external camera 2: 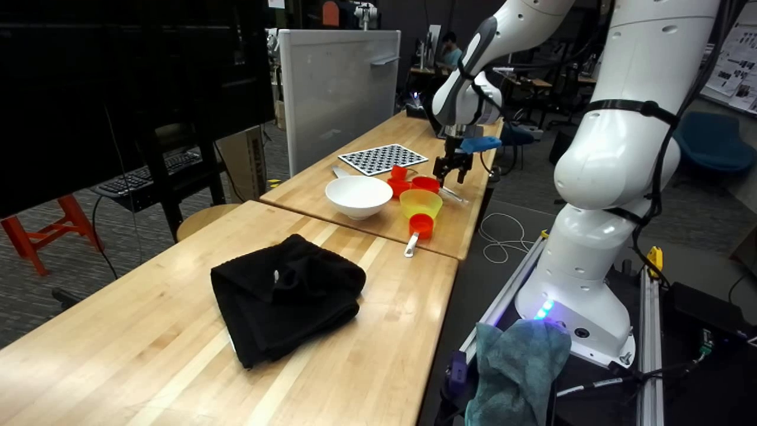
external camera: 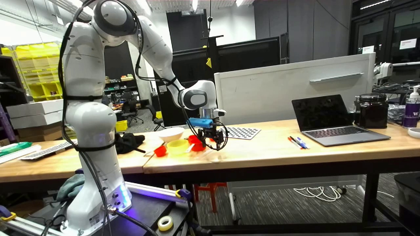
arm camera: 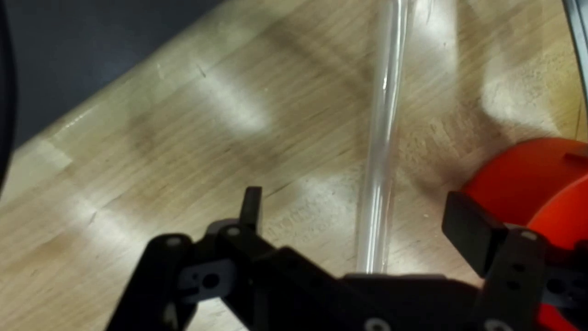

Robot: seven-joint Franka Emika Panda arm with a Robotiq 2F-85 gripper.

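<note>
My gripper is open just above the wooden table, its two fingers spread apart. Between them, in the wrist view, runs a clear glossy rod [arm camera: 383, 127]; its lower end is hidden behind the gripper body. A red cup [arm camera: 515, 174] sits right beside the right fingertip, partly covered by that finger. From outside, the gripper [external camera: 212, 145] hangs by the table's front edge, pointing down, close to the red cups [external camera: 199, 146]. In the second exterior view the gripper [external camera 2: 452, 175] is just beyond another red cup [external camera 2: 426, 184].
A yellow bowl [external camera 2: 420, 203], a white bowl [external camera 2: 359, 195] and a red measuring cup [external camera 2: 420, 226] cluster nearby. Behind lies a checkered board [external camera 2: 383, 159]. Pens [external camera: 298, 142] and a laptop [external camera: 342, 131] are farther right, with bare table before them. A black cloth [external camera 2: 287, 298] lies apart.
</note>
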